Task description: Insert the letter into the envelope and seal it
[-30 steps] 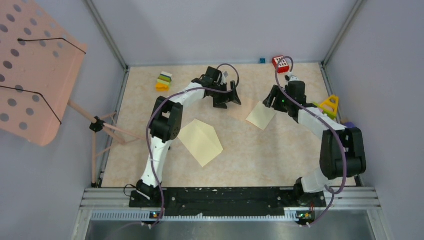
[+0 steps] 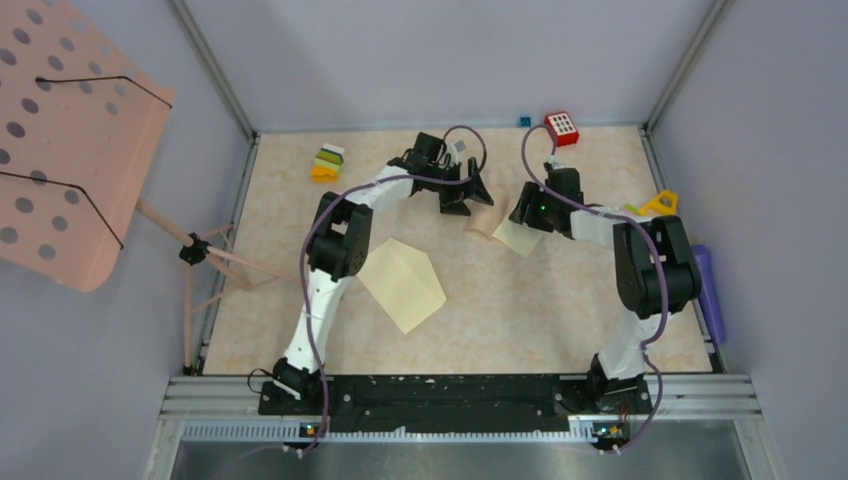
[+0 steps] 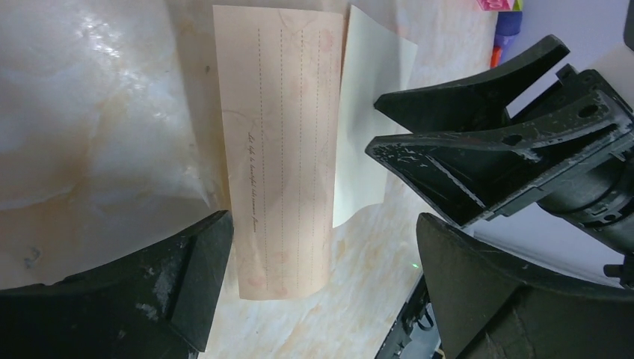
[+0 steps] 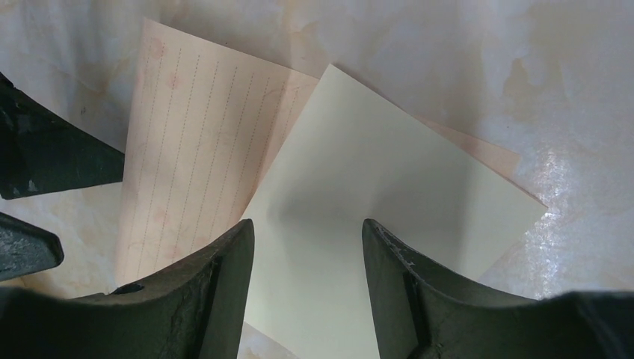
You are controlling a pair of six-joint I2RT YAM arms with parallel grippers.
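Note:
A peach letter with dotted lines [image 2: 483,216] lies on the table between the two grippers. A pale cream panel [image 4: 359,172] lies slanted over its right part, with a strip of peach showing past its far edge; it looks like a folded part of the letter. My left gripper is open, its fingers wide apart astride the lined part. Above the cream panel is my right gripper, fingers apart with only paper visible beyond them. The cream envelope [image 2: 405,285] lies flat at the left front of the table, apart from both grippers.
Coloured blocks [image 2: 327,163] stand at the back left. At the back right sits a red block with white dots [image 2: 561,129], and a yellow piece [image 2: 660,204] lies by the right edge. The front middle of the table is bare.
My right gripper has moved left, lower over the cream panel. The left gripper has shifted slightly right over the lined part, whose visible width has narrowed. The envelope has stayed put.

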